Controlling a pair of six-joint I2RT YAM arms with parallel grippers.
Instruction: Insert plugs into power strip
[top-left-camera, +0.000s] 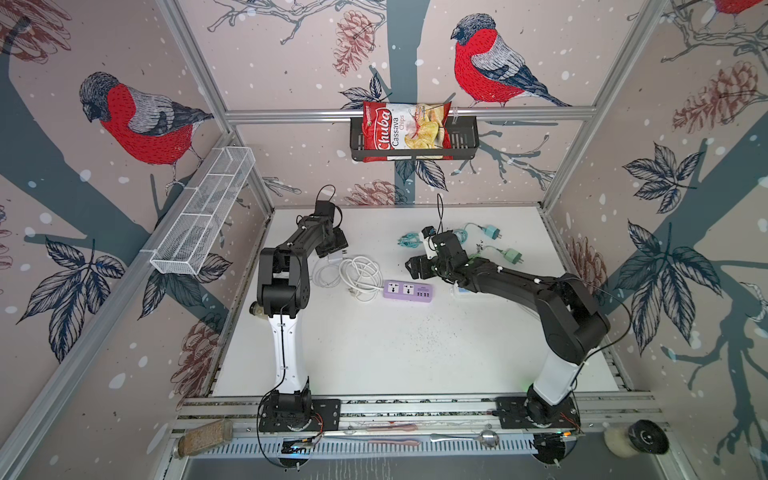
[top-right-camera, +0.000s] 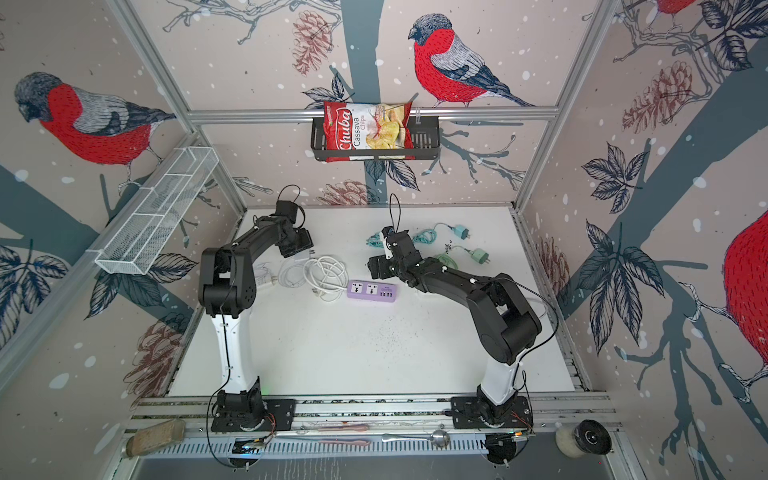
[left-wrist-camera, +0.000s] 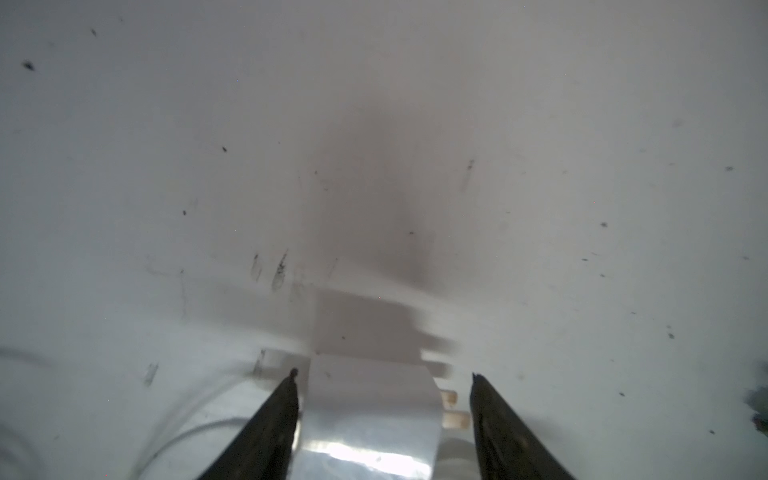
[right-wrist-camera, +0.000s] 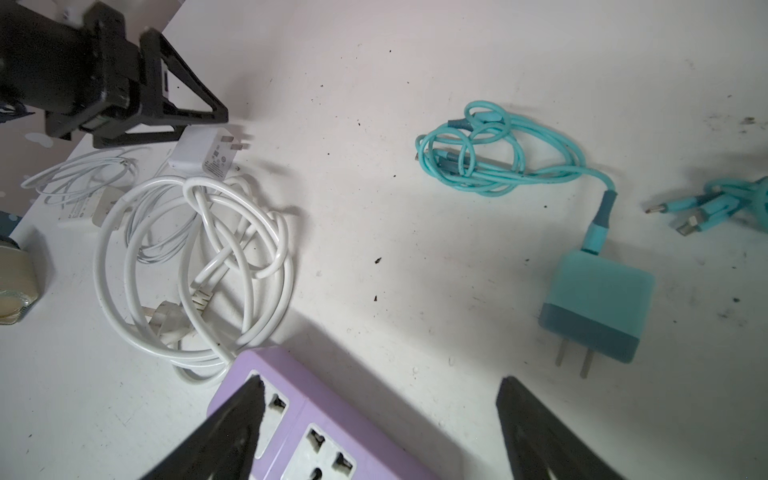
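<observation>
A white charger plug (left-wrist-camera: 372, 416) lies between the parted fingers of my left gripper, its prongs pointing right. The left finger is close to it, while a gap shows on the right side. The same white plug (right-wrist-camera: 204, 150) is seen in the right wrist view at the far left. My right gripper is open and empty, above the table by the purple power strip (right-wrist-camera: 344, 416). Beyond it on the right lies a teal charger plug (right-wrist-camera: 598, 300), prongs facing the gripper. The strip's two visible white outlets are empty.
Coiled thick white cord (right-wrist-camera: 272, 304) lies left of the strip, with a second white charger (right-wrist-camera: 92, 206) farther left. Two green-teal plugs (top-left-camera: 491, 232) rest at the back right. The front of the table (top-left-camera: 384, 352) is clear.
</observation>
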